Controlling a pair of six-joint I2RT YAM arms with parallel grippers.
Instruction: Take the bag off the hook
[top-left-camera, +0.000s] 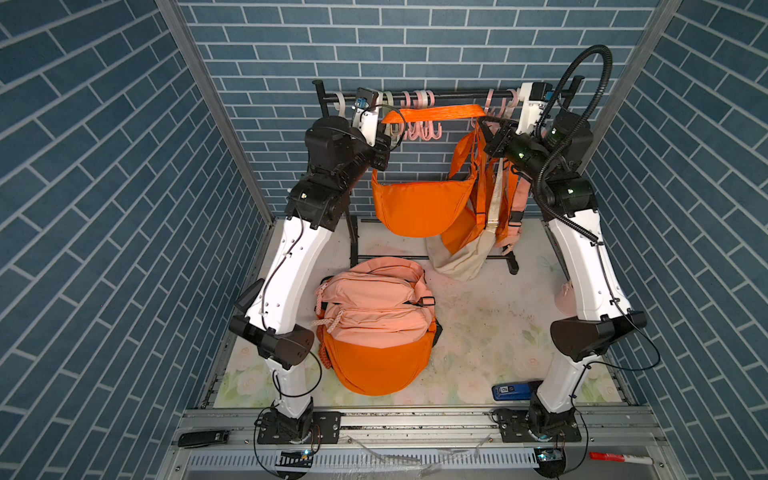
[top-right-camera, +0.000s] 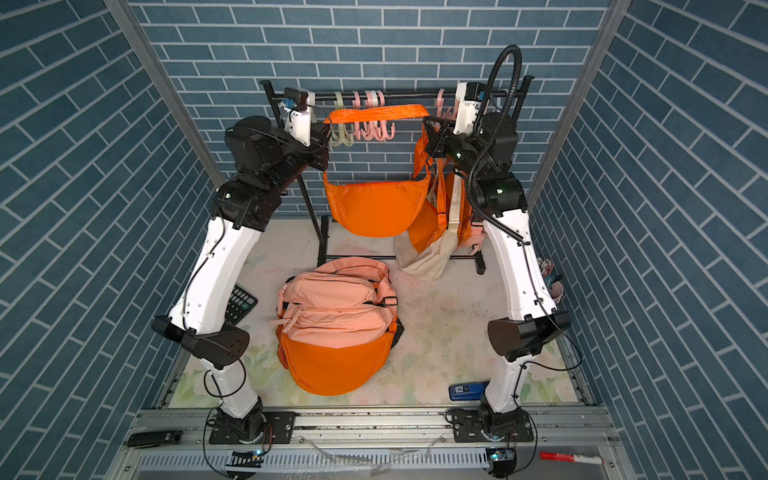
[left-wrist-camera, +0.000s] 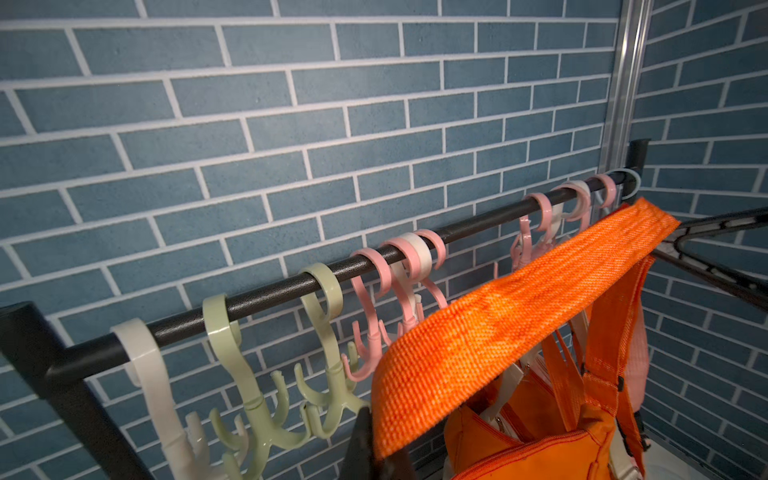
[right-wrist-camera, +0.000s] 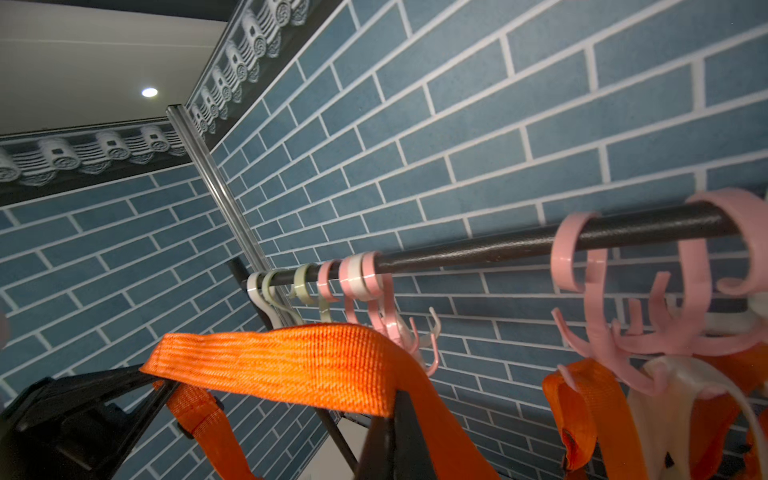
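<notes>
An orange bag (top-left-camera: 420, 208) hangs by its flat strap (left-wrist-camera: 512, 312), which is stretched over both grippers, in front of the hooks on the rail. In the left wrist view the strap bends round the dark tip of my left gripper (top-left-camera: 382, 134) at bottom centre. My right gripper (top-left-camera: 485, 126) carries the other end; in the right wrist view its shut fingers stand under the strap's bend (right-wrist-camera: 320, 360). The strap appears clear of the pink and green hooks (right-wrist-camera: 596, 336). Whether fabric lies between either gripper's fingers is hard to see.
Other orange and cream bags (top-left-camera: 464, 260) hang at the rack's right. A pink-and-orange backpack (top-left-camera: 376, 320) lies on the table, whose right middle is clear. A black rail (right-wrist-camera: 480, 249) with several hooks crosses behind the strap.
</notes>
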